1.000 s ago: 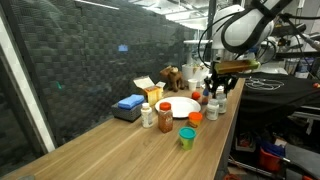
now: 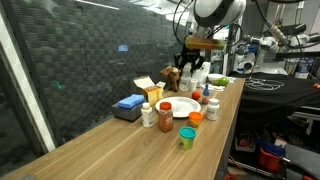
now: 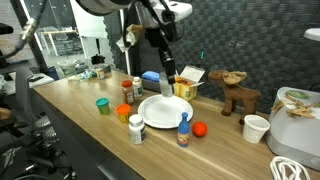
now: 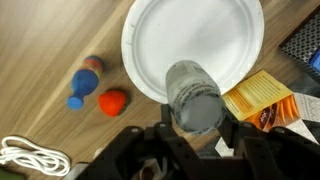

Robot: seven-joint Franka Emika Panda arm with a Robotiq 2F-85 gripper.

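A clear, greyish cylindrical container (image 4: 192, 92) hangs between the fingers of my gripper, which is shut on it. One end of it faces the wrist camera, and its contents cannot be made out. Below it lies a round white plate (image 4: 235, 30), largely bare. From the second exterior view, the held container (image 3: 166, 84) appears above the plate (image 3: 154, 112), apart from the table. My gripper (image 2: 189, 72) points downward at the far part of the table in the first exterior view.
Around the plate stand a blue bottle (image 3: 183, 130), a red tomato-like ball (image 3: 200, 129), a white-lidded jar (image 3: 137, 129), a yellow box (image 3: 188, 82) and a toy moose (image 3: 233, 92). A white cup (image 3: 255, 128) stands farther right. Bare wood (image 2: 85, 155) extends at the near left.
The arm has moved left in the first exterior view and risen, from beside the jars at the table's right edge to over the plate area. The container is now over the plate.
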